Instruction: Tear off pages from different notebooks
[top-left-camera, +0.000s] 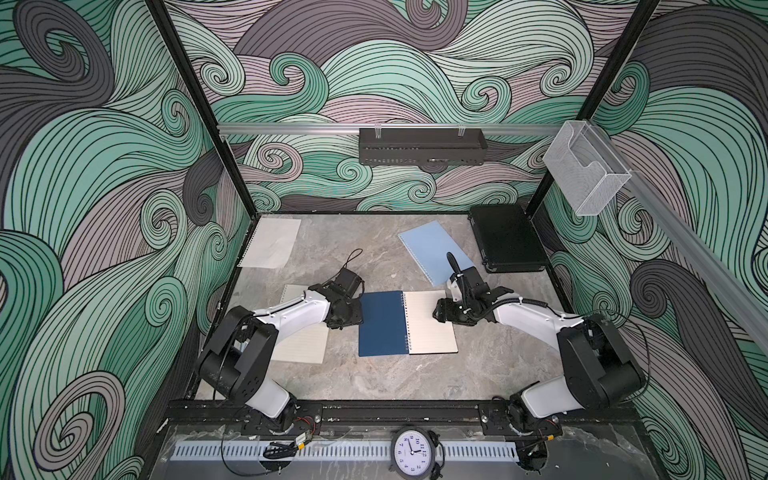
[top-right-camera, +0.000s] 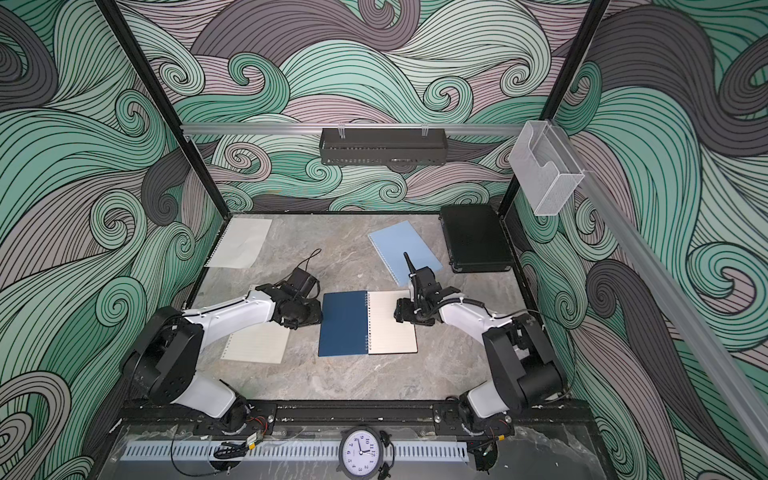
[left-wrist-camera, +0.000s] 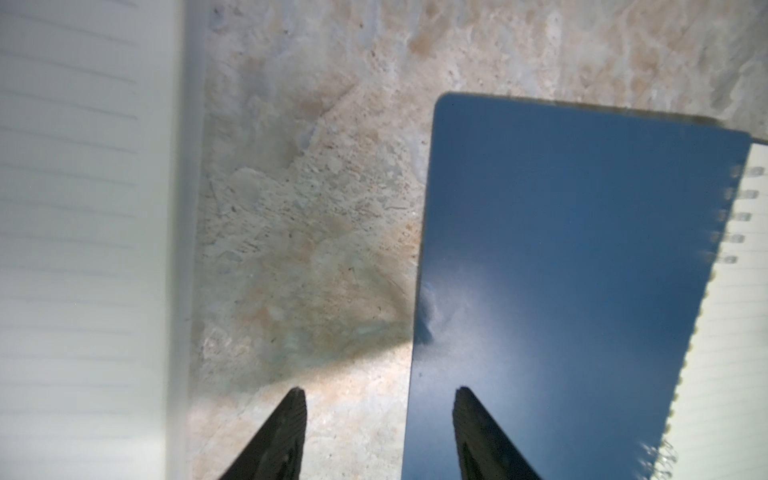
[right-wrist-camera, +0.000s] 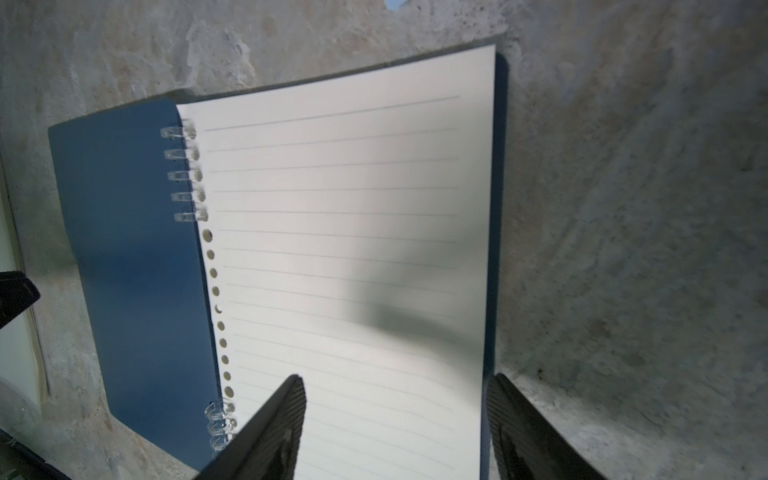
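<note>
An open spiral notebook lies mid-table, its dark blue cover (top-left-camera: 381, 324) folded out to the left and its lined white page (right-wrist-camera: 352, 200) facing up on the right. Over the cover's left edge, my left gripper hovers open with nothing between its fingers. My right gripper is also open and empty, above the right part of the lined page. In the right wrist view, clear rings show at the top and bottom of the spine, with bare punched holes between them. A lined spiral notebook (top-left-camera: 300, 348) lies left of the open notebook, partly under my left arm.
A white sheet (top-left-camera: 269, 243) rests at the back left. Behind my right gripper lies a light blue notebook (top-left-camera: 436, 249), and a black case (top-left-camera: 505, 237) stands at the back right. Bare table shows in front of the open notebook.
</note>
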